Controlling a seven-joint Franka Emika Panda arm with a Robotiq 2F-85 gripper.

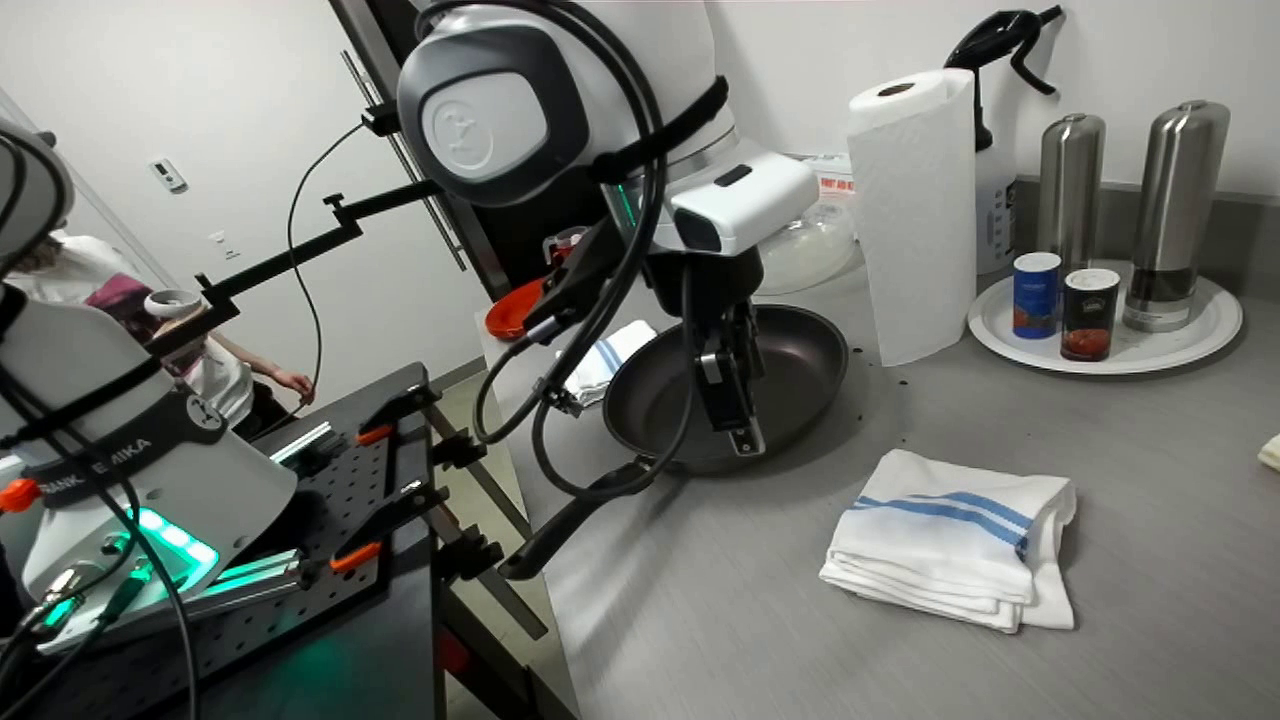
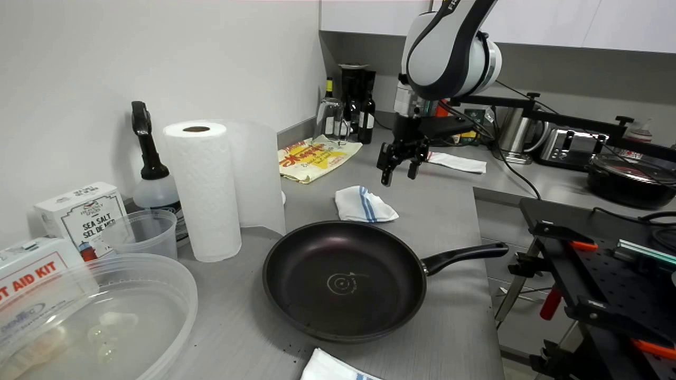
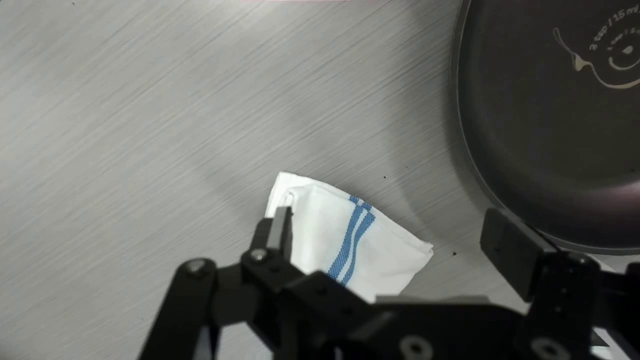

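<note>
My gripper stands open, pointing down, with its two fingers well apart. A folded white towel with blue stripes lies on the counter below it in the wrist view, partly covered by the near finger and gripper body. The same towel sits to the right of the gripper in exterior view 1. From exterior view 2, the gripper hangs above the counter past the towel, touching nothing. A black frying pan rests beside the towel, empty, its handle toward the counter edge.
A paper towel roll and a white plate with shakers and mills stand along the wall. Another striped towel lies on the pan's other side. Clear containers stand near the wall. Bare counter surrounds the folded towel.
</note>
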